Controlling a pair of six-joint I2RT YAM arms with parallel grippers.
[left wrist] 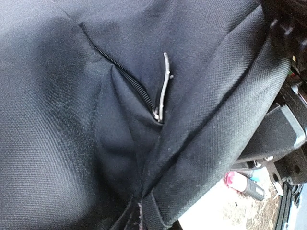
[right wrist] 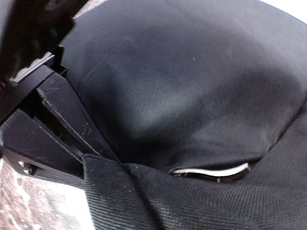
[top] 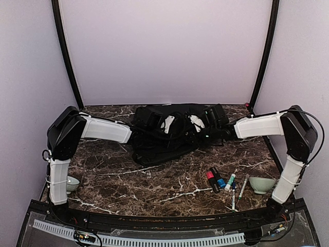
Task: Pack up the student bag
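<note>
The black fabric bag (top: 144,154) lies at the back middle of the table, with both grippers at it. In the left wrist view its fabric (left wrist: 67,143) fills most of the picture, with a short zipper (left wrist: 124,76) and white pull; my left gripper (top: 167,134) is shut on fabric, its fingertips mostly hidden. My right gripper (top: 195,131) is beside it; in the right wrist view its dark fingers (right wrist: 72,120) reach behind a fold of bag fabric (right wrist: 124,201), part open, the tips hidden. The white pull (right wrist: 211,171) lies on the bag.
Markers and pens (top: 213,182) lie at the front right, beside a pale bowl (top: 262,185). Another bowl (top: 72,183) stands at the front left. The front middle of the table is clear.
</note>
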